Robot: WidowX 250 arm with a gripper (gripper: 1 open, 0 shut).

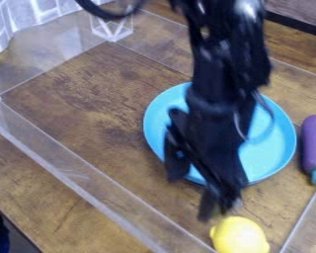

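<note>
My dark gripper [216, 196] hangs low over the front of the blue plate [272, 150], its blurred fingers reaching down just behind and left of a yellow lemon [239, 237] at the lower right. It is open. The arm hides much of the plate's middle and left.
A purple eggplant [315, 145] lies right of the plate. Clear plastic walls run along the tray's left, front and right. The wooden floor [82, 119] left of the plate is bare.
</note>
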